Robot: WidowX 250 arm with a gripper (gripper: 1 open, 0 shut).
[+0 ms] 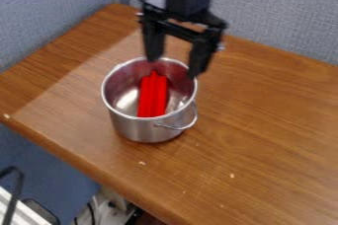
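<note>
A steel pot (132, 119) with a wire handle on its right side stands on the wooden table (251, 160), left of the middle. A red elongated object (152, 95) lies inside it. My black gripper (175, 57), blurred, hangs open over the back part of the pot, its two fingers spread apart with nothing seen held between them. The near finger partly covers the pot's back right rim.
The table is clear to the right and at the back left. Grey-blue padded panels (46, 12) border the back and left. Cables (11, 204) show at the bottom left, beyond the table's edge.
</note>
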